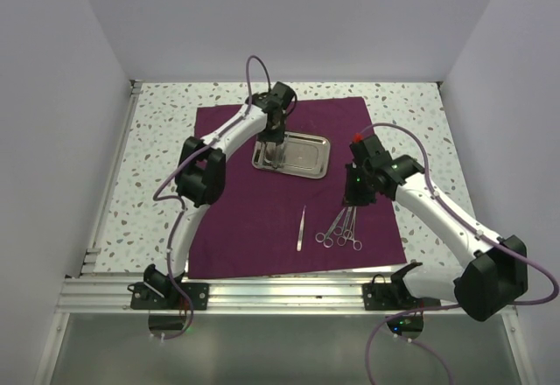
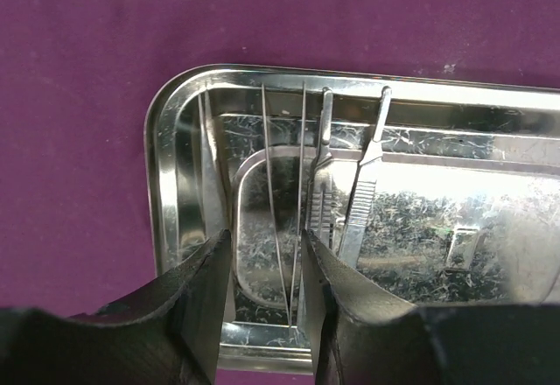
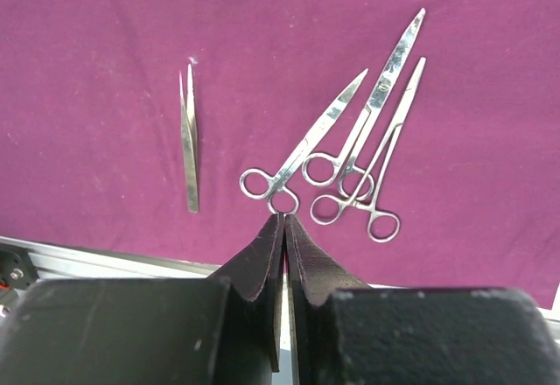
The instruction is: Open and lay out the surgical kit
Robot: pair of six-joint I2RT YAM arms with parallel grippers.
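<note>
A metal tray lies on the purple cloth, with several slim tweezers and scalpel handles in its left end. My left gripper hangs over that end, part open, its fingers on either side of the thin-tipped tweezers; I cannot tell if they touch. Two ridged handles sit just right of the fingers. My right gripper is shut with nothing showing between its fingers, above the cloth near the scissors. A single pair of tweezers lies on the cloth to their left.
More scissor-like instruments overlap one another beside the first scissors. The purple cloth is bare at front left. A metal rail runs along the table's front edge.
</note>
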